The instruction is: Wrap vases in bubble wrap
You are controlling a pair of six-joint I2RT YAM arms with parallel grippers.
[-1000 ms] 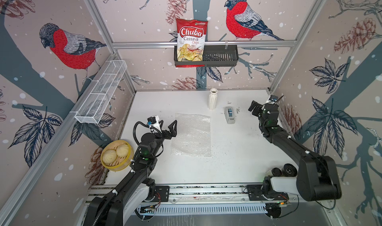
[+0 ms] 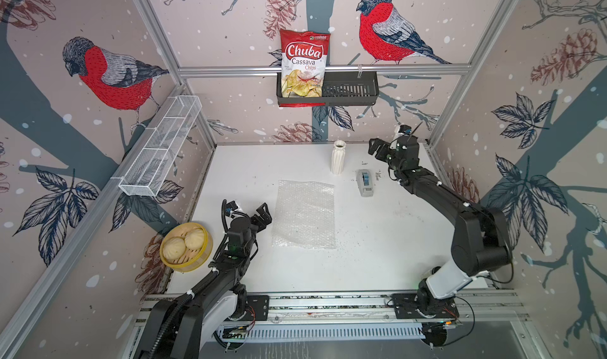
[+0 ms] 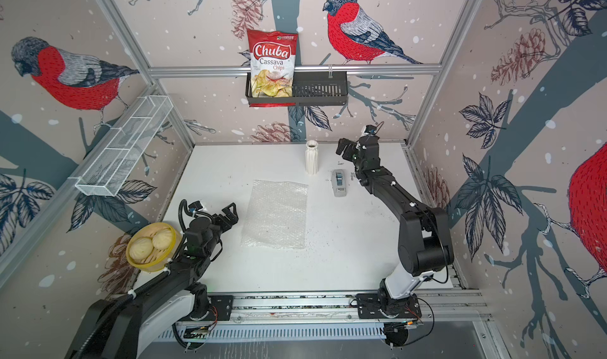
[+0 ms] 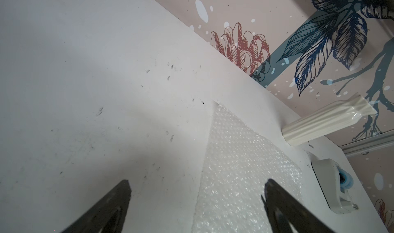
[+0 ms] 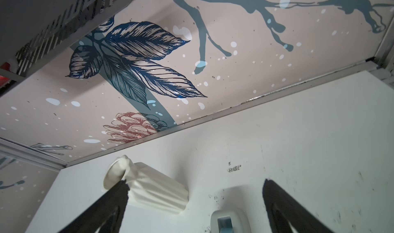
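Observation:
A cream ribbed vase (image 2: 338, 158) (image 3: 311, 158) (image 5: 156, 187) stands upright at the back of the white table, right of a flat sheet of bubble wrap (image 2: 303, 216) (image 4: 246, 175). My right gripper (image 2: 378, 147) hangs open above and right of the vase, nothing between its fingers. Below it, a grey tape dispenser (image 2: 364, 183) (image 4: 332, 187) lies on the table. My left gripper (image 2: 261, 213) is open and empty beside the wrap's left edge.
A yellow steamer (image 2: 202, 252) with buns sits at the left edge. A dark basket (image 2: 351, 88) with a chip bag hangs on the back wall; a white wire shelf (image 2: 155, 145) is on the left. The table's right front holds a black round object, mostly hidden behind my right arm.
My right arm has swung forward and leftward to the back of the table, toward the vase. My left gripper has shifted slightly left and down compared with a second ago.

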